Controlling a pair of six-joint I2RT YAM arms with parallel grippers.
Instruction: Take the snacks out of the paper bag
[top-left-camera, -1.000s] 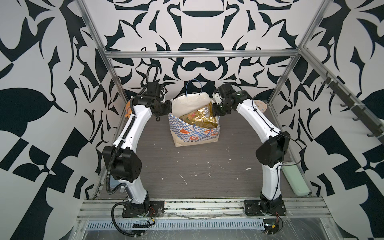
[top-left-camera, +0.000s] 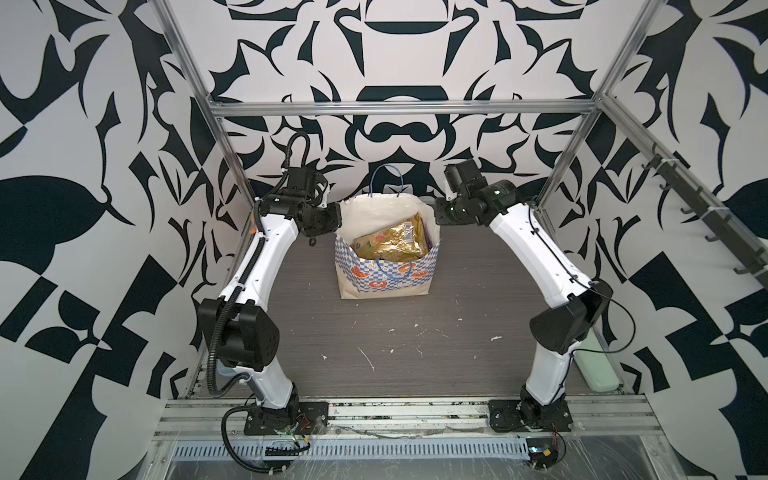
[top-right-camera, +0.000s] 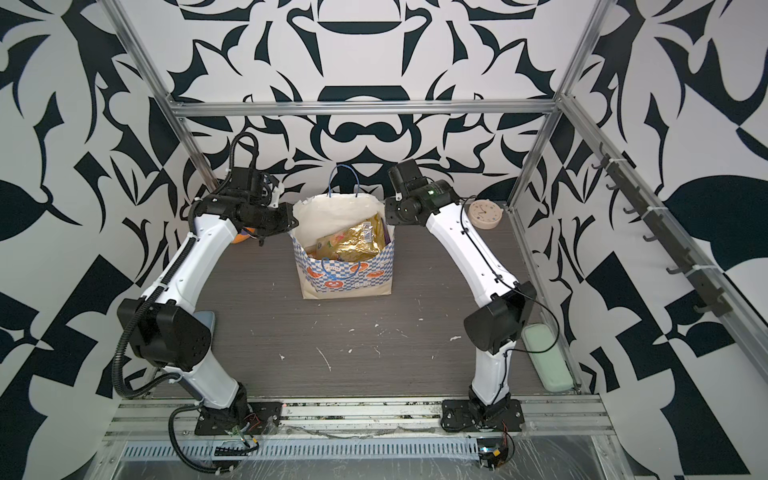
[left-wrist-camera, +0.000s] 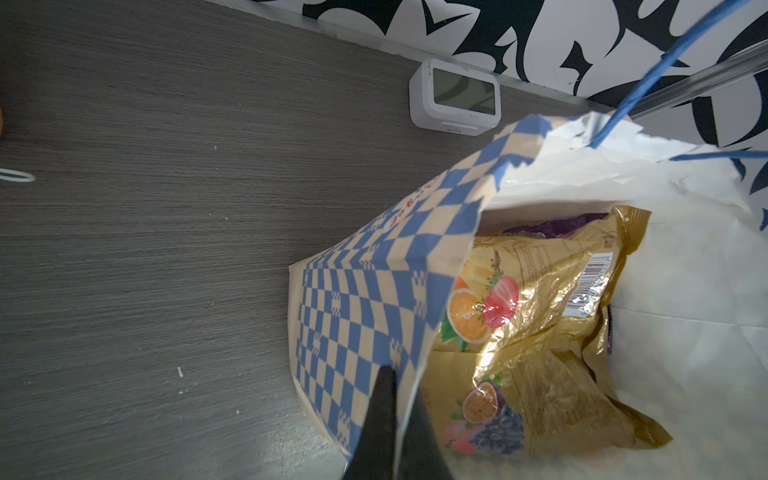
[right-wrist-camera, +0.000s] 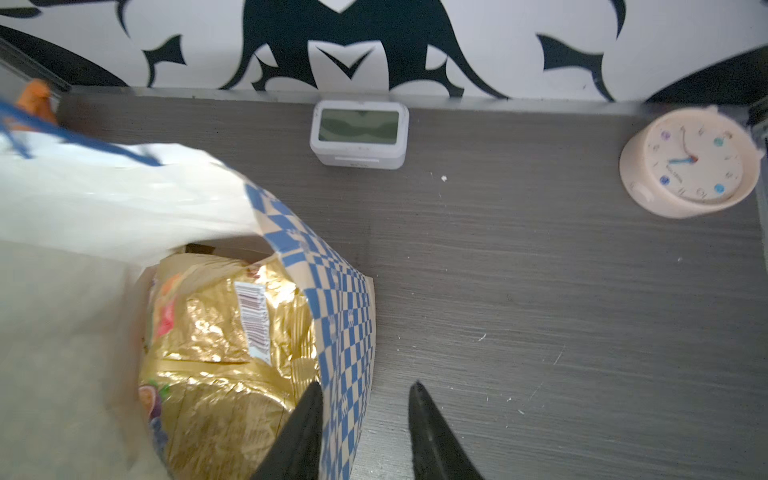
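Note:
A checked paper bag (top-left-camera: 387, 280) stands upright mid-table, holding gold snack packs (top-left-camera: 396, 238) with fruit pictures. A purple pack (left-wrist-camera: 560, 225) shows behind them in the left wrist view. My left gripper is shut on the bag's left rim, whose paper edge runs between the dark fingers. My right gripper is part open at the bag's right rim; the checked edge lies beside its left finger, and whether it is between the fingers is unclear.
A white digital clock (left-wrist-camera: 454, 96) stands behind the bag, a pink clock (right-wrist-camera: 688, 164) at back right. A green case (top-right-camera: 548, 360) lies at front right. The table in front of the bag is clear.
My right arm has moved outward to the right and slightly up. The bag has straightened and shifted slightly toward the front, its top standing a little more squarely.

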